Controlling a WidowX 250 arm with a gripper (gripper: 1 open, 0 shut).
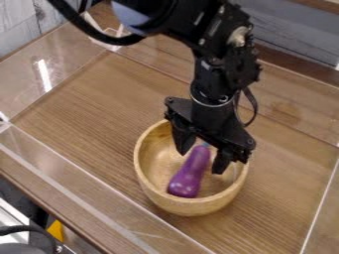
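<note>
A purple eggplant (188,175) lies inside a tan bowl (165,197), in the lower middle of the view. My black gripper (203,137) hangs open over the back rim of the bowl, just above the eggplant's upper end, with nothing between its fingers.
The wooden table (79,109) is clear to the left and right of the bowl. A raised wooden edge runs along the back right. A black cable and a small yellow piece show at the lower left corner, beside the table's edge.
</note>
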